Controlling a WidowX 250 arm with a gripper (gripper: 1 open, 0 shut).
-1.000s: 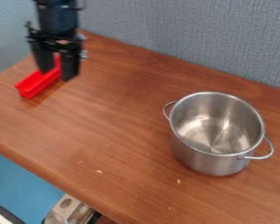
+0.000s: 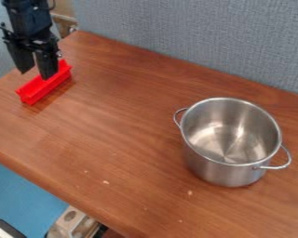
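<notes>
My black gripper (image 2: 34,58) hangs at the upper left, its two fingers pointing down over a red oblong object (image 2: 37,90) on the wooden table. The fingers appear apart; whether anything lies between them is hard to tell. The red object is partly hidden behind the fingers.
A steel pot (image 2: 223,158) with two side handles stands on the right of the table. A grey wall (image 2: 201,42) runs along the back. The table's middle is clear; its left edge drops to a blue floor.
Since one second ago my gripper has moved left to over the red object. The red object and pot look unmoved.
</notes>
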